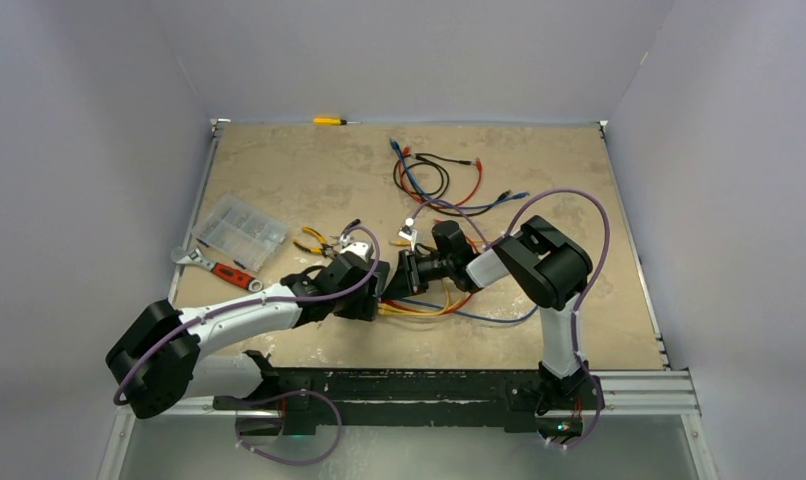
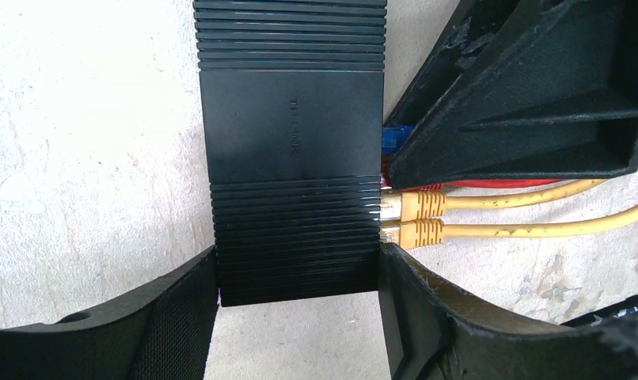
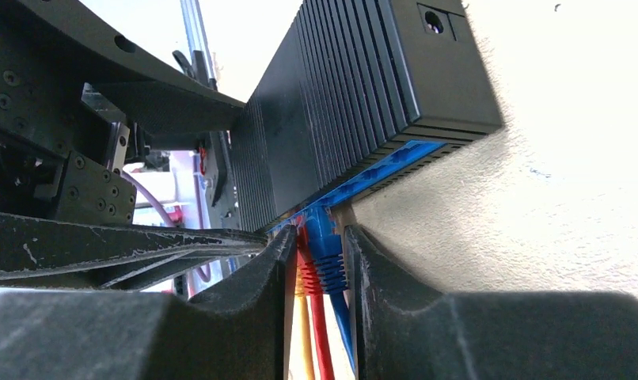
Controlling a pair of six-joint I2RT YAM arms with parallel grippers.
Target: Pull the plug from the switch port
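Note:
The black network switch point(image 2: 292, 127) point(image 3: 363, 87) is clamped in my left gripper, shut across its body. Blue point(image 3: 320, 229), red and yellow plugs point(image 2: 419, 204) sit along its port side. My right gripper point(image 1: 391, 290) is right at that side, its fingertips around the blue plug in the right wrist view, part open or closing; whether they grip it is unclear. The red plug is partly hidden behind the right fingers.
A parts box point(image 1: 241, 232), wrench point(image 1: 219, 270) and pliers point(image 1: 314, 240) lie to the left. Loose cables point(image 1: 439, 180) are bunched at the back. The front strip of board is fairly clear.

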